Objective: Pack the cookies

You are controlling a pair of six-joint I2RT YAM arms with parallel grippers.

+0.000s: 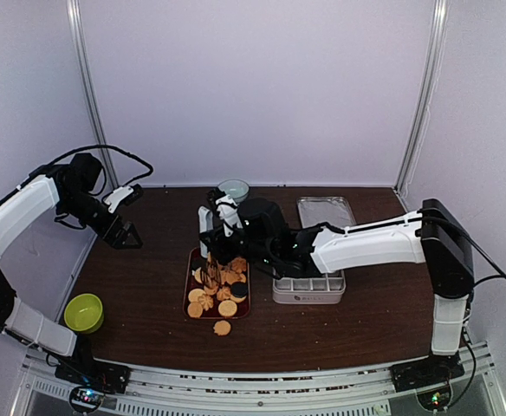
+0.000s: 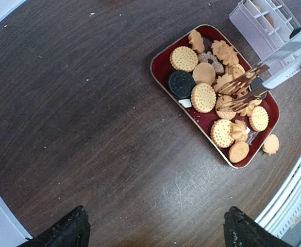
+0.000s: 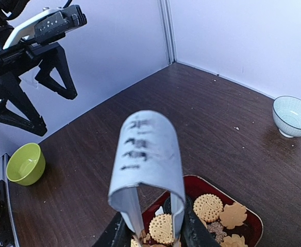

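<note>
A red tray of assorted cookies, round, flower-shaped and dark, lies mid-table; a single cookie lies outside its front edge. My right gripper is over the tray, gripping pale tongs whose brown-smeared tips reach down among the cookies; whether they pinch a cookie is unclear. Right of the tray stands a compartmented box, partly hidden by the right arm. My left gripper hangs open above the table's left side, empty.
A green bowl sits at the front left, a pale bowl at the back. A clear lid lies behind the box. The back left of the table is free.
</note>
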